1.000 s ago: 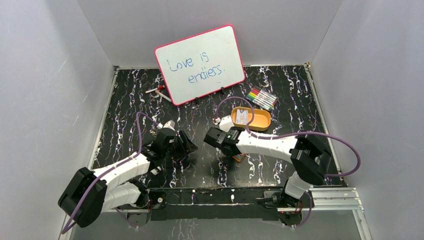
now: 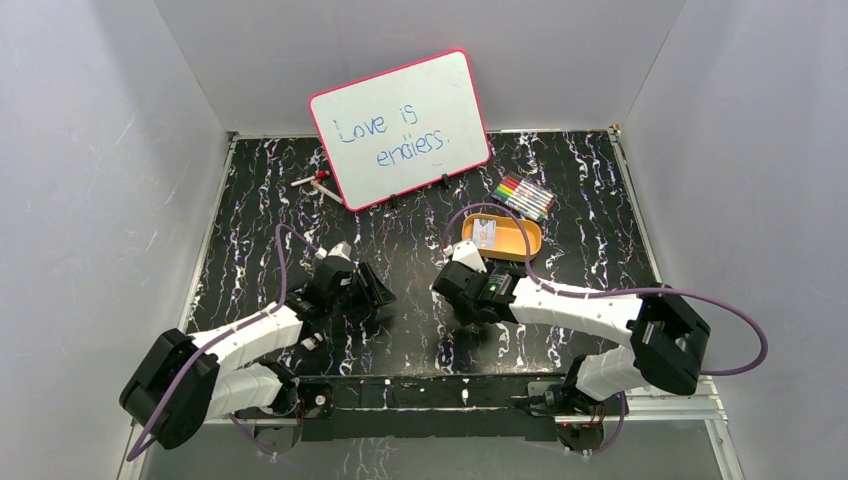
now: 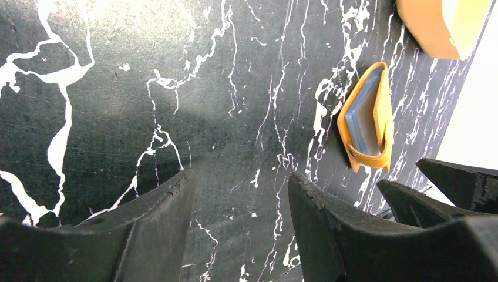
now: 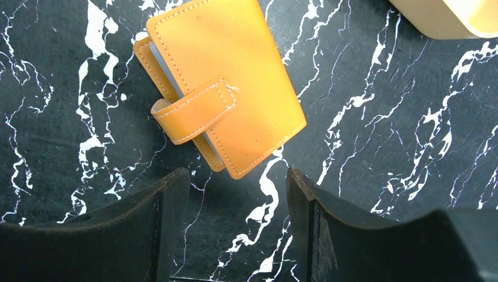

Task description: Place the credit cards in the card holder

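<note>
The orange card holder [image 4: 235, 76] lies on the table, its strap folded over the front cover and a bluish inner edge showing at the side. In the left wrist view the holder [image 3: 384, 117] appears at the right, its covers slightly parted. My right gripper hangs open just above it, nothing between the fingers; in the top view the right arm hides the holder. My left gripper [image 2: 385, 288] stands open over bare table to the left. A pale card [image 2: 484, 234] lies in the yellow-orange tray [image 2: 528, 240] behind the right arm; how many cards are there I cannot tell.
A whiteboard [image 2: 400, 130] with blue writing leans at the back. Colored markers [image 2: 524, 197] lie behind the tray, and loose pens [image 2: 325, 190] lie by the board's left corner. Bare table lies between the two grippers.
My right arm has shifted to the right in the top view, and the holder's visible edge is now covered by it. The left arm has hardly moved.
</note>
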